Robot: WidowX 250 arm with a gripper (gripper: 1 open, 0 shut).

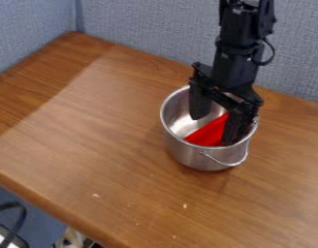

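A steel pot (188, 150) with a wire handle stands on the wooden table, right of centre. A red object (206, 135) lies inside it, partly hidden. My black gripper (216, 116) reaches down from the top into the pot, open, over the red object; whether anything is between its fingers is hard to see.
The wooden table (84, 126) is clear to the left and front. Grey padded walls (148, 24) stand behind. Cables show at the bottom left, off the table.
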